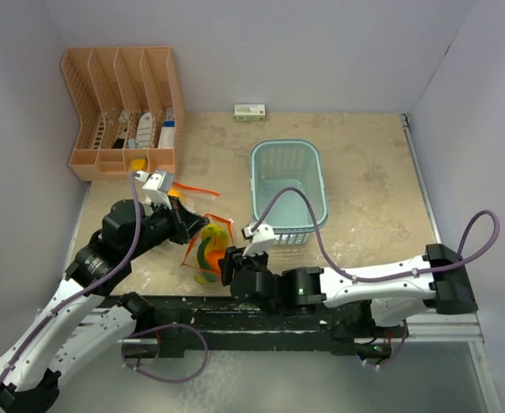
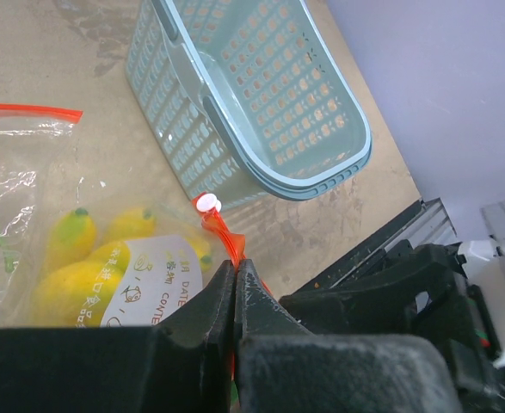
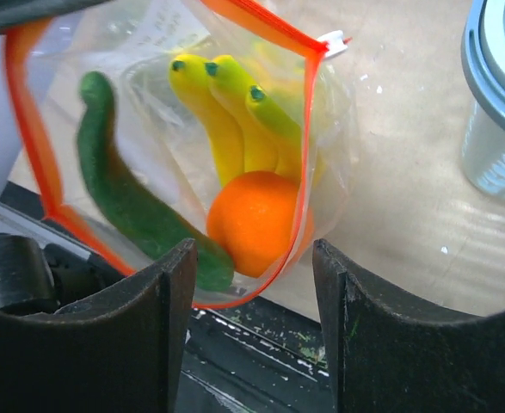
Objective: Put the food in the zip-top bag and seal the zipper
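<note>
A clear zip bag with an orange-red rim (image 1: 220, 217) stands with its mouth agape below the left arm. Inside it, the right wrist view shows a green cucumber (image 3: 136, 202), yellow bananas (image 3: 235, 112) and an orange ball-shaped fruit (image 3: 256, 219). My left gripper is shut on the bag's rim, pinching a thin part near the white slider (image 2: 207, 203). My right gripper is part open at the near side of the mouth. Between and beyond its fingers lie the rim's lower corner and food, not clamped.
A pale blue basket (image 1: 289, 144) stands right of the bag, close to both grippers. Another flat clear bag with an orange strip (image 1: 196, 188) lies behind. A peach rack (image 1: 86, 157) fills the back left; table space at the right is free.
</note>
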